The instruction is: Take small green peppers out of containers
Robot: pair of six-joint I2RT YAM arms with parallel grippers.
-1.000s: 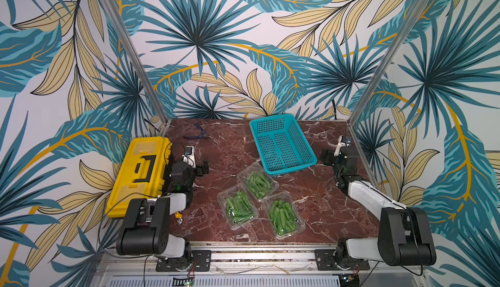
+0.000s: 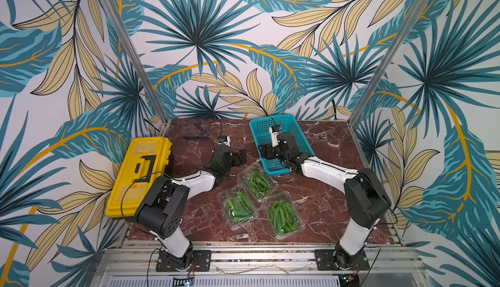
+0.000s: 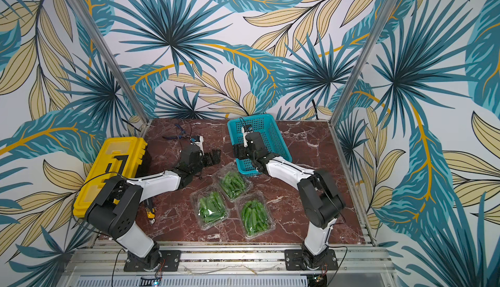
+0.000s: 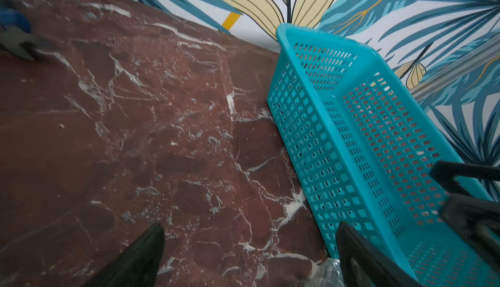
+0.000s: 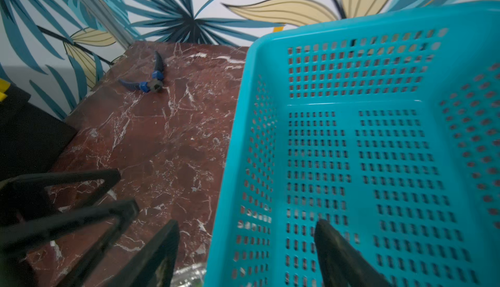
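Note:
Three clear plastic containers of small green peppers lie on the table: one at the back (image 2: 257,183), one at the left (image 2: 239,208) and one at the right (image 2: 282,215). My left gripper (image 2: 239,157) is open with nothing between its fingers, above the table behind the back container. Over the left part of the teal basket (image 2: 302,141) hangs my right gripper (image 2: 265,152). Its fingers (image 5: 338,253) stand apart and empty, and the basket's left wall shows between them in the right wrist view. That basket appears empty in the right wrist view.
A yellow toolbox (image 2: 125,182) stands at the left. Blue-handled pliers (image 5: 151,85) lie at the back left, and a yellow-handled tool (image 3: 150,214) is near the front left. The two grippers are close together. The table's right side is otherwise clear.
The left gripper has moved right, away from the toolbox. The right gripper has swung left from beside the basket to over it. Containers and basket stay in place.

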